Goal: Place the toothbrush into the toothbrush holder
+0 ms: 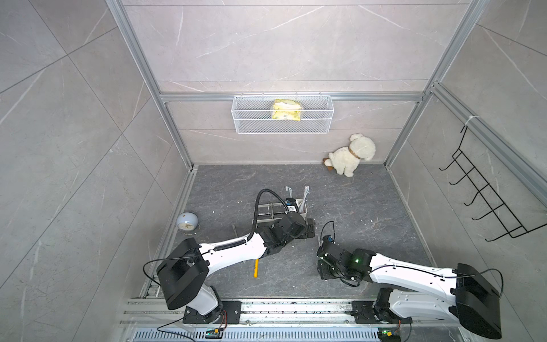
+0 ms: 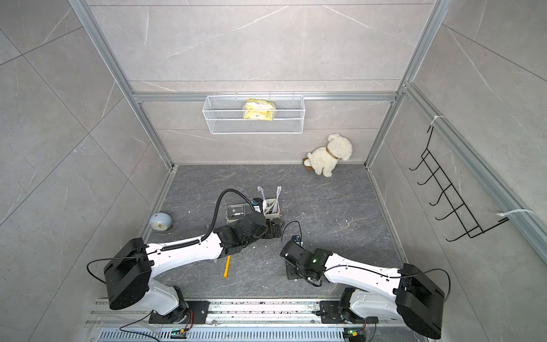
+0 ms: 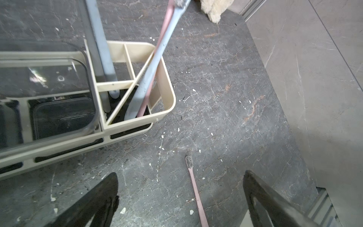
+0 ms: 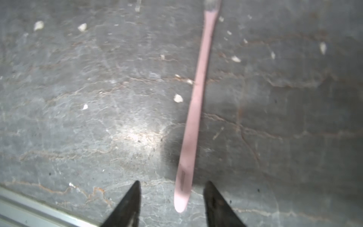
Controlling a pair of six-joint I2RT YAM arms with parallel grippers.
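A loose pink toothbrush [image 4: 193, 119] lies flat on the dark floor, its handle end reaching between the fingers of my right gripper, which is part open with a gap on both sides of the handle. The same pink toothbrush [image 3: 195, 193] shows in the left wrist view, in front of the cream toothbrush holder [image 3: 168, 81]. Two blue-grey brushes stand in the holder, along with a pink one [image 3: 165, 28] and a dark handle. My left gripper is wide open and empty, near the holder's front right side. Both arms hide the loose brush from above.
A clear bin [image 3: 45, 87] fills the holder's left part. An orange-handled item [image 1: 255, 268] lies in front of the left arm. A white plush dog [image 1: 349, 155] sits at the back; a pale round object [image 1: 187, 221] stands far left. Right floor is open.
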